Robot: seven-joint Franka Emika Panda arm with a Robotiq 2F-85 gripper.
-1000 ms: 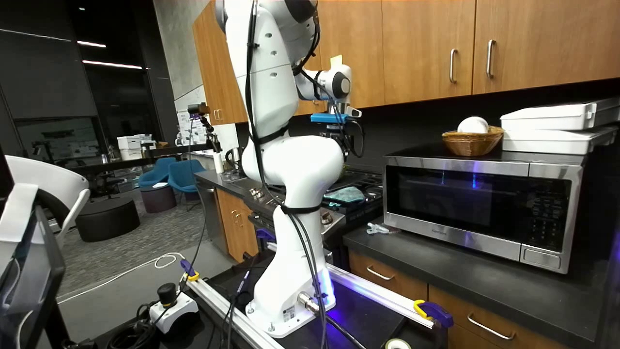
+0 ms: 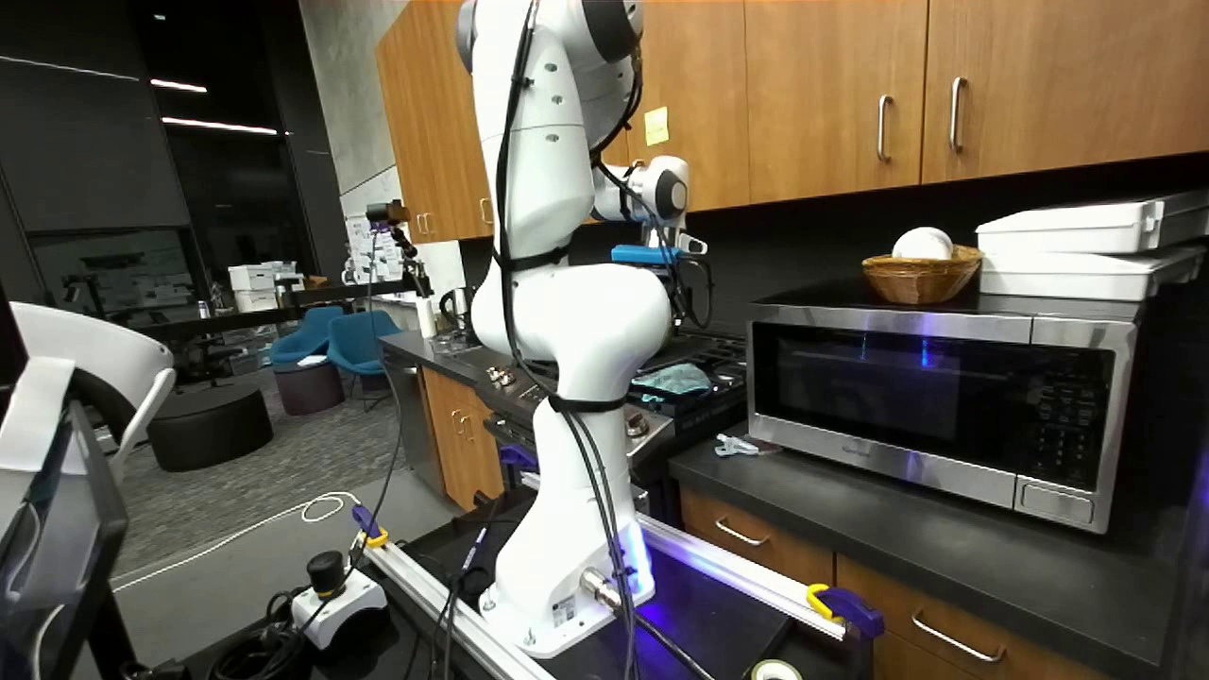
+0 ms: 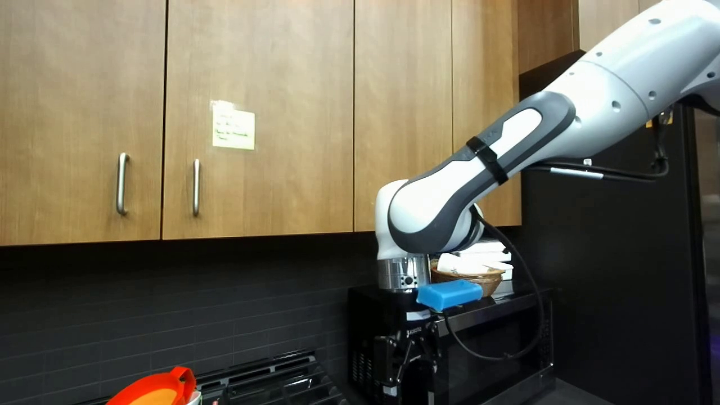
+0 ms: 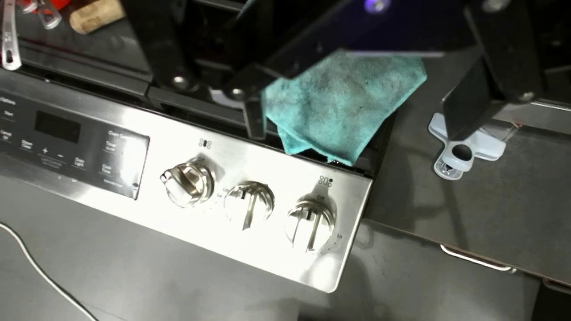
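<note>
My gripper is open, its two dark fingers wide apart with nothing between them. Beneath it in the wrist view, a teal cloth (image 4: 342, 101) lies crumpled at the stove's right front corner, partly covered by the gripper's linkage. A pale grey-white clip (image 4: 452, 155) rests on the dark counter to the right of the stove, close to the right finger in that view. Exterior view 1 has the same cloth (image 2: 676, 380) on the stove and the clip (image 2: 737, 446) in front of the microwave. From the other side, the black gripper (image 3: 409, 378) hangs beside the microwave.
The steel microwave (image 2: 907, 448) stands on the counter, with a wicker basket (image 2: 924, 280) holding a white round item and white boxes on top. Stove knobs (image 4: 249, 205) line the front panel. An orange-red item (image 3: 155, 388) sits left of the burner grates. Wooden cabinets (image 3: 260, 169) hang above.
My arm's wrist and gripper have come down a little in exterior view 1, and the upper arm has shifted slightly right. The cloth and clip have stayed where they were.
</note>
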